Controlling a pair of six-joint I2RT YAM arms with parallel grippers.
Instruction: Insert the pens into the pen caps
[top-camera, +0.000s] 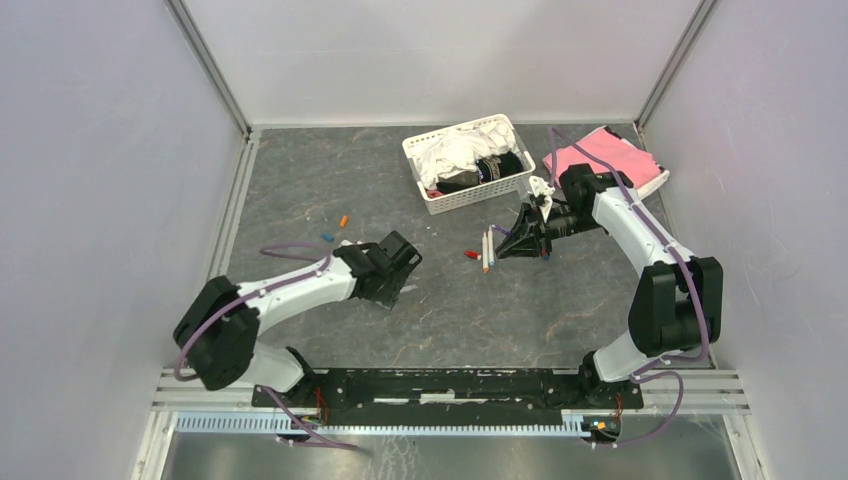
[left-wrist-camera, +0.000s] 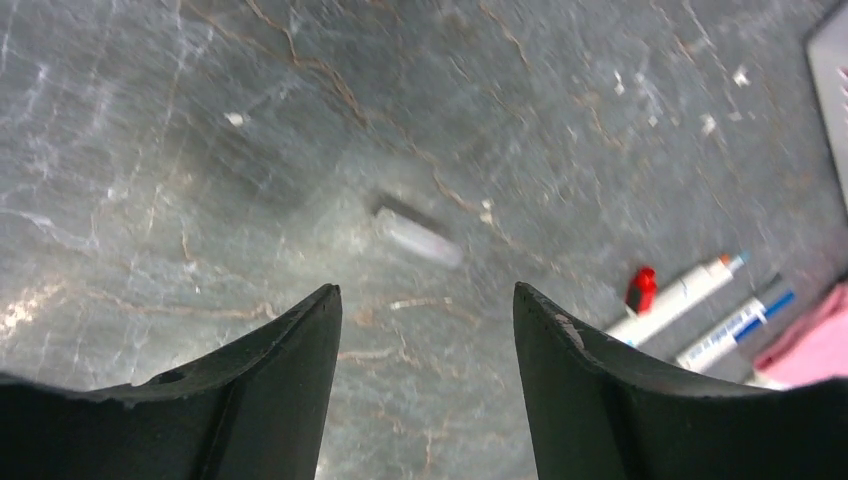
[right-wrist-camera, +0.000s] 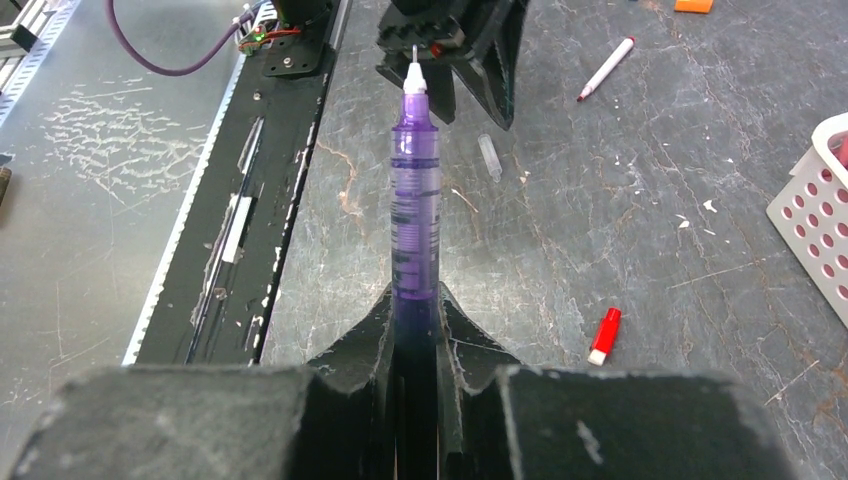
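Observation:
My left gripper is open above a translucent cap (left-wrist-camera: 418, 238) lying on the table, which sits between and ahead of its fingers in the left wrist view. My right gripper is shut on a purple pen (right-wrist-camera: 414, 190), held with its white tip pointing toward the left arm. A red cap (right-wrist-camera: 606, 336) and white pens (left-wrist-camera: 670, 298) lie near the right gripper. A white marker (right-wrist-camera: 605, 68) lies farther off in the right wrist view. Small orange (top-camera: 343, 221) and blue (top-camera: 328, 237) caps lie at the left.
A white basket of cloth (top-camera: 432, 206) stands at the back centre, with a pink cloth (top-camera: 610, 150) at the back right. The front middle of the table (top-camera: 450, 330) is clear.

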